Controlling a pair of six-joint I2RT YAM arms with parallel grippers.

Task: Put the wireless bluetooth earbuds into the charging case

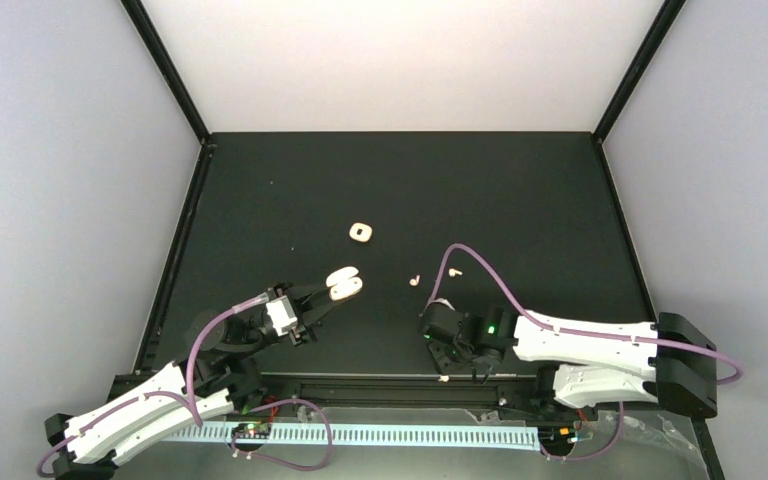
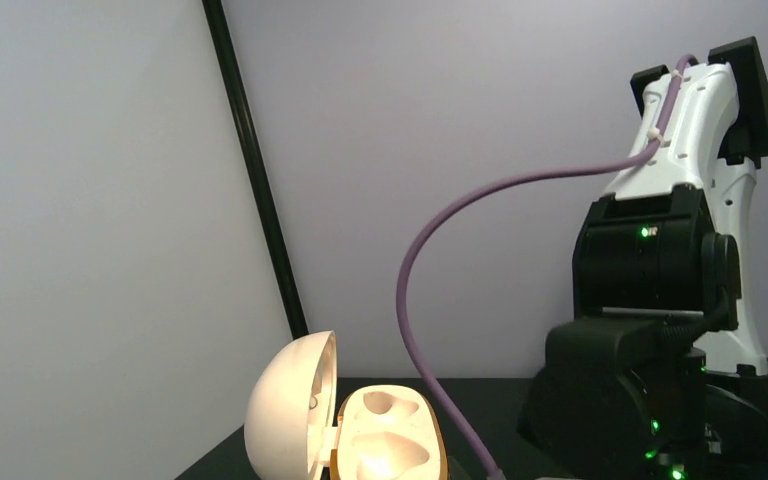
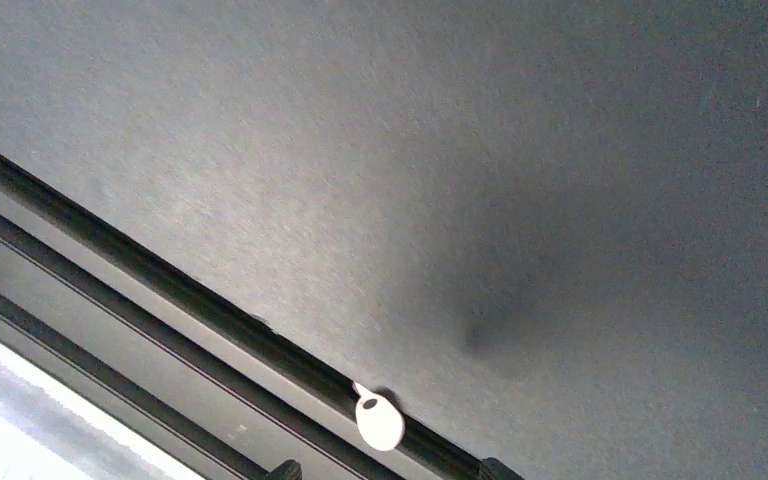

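My left gripper is shut on the open white charging case; in the left wrist view the case shows empty wells beside its raised lid. Two small earbuds lie on the mat right of the case. My right gripper is low at the front edge, open, its fingertips barely in the right wrist view; between and just beyond them a small white object with a dark oval, apparently an earbud, sits at the rail.
A white square ring-like piece lies on the black mat behind the case. The back and middle of the mat are mostly clear. Walls bound both sides, and a rail runs along the front.
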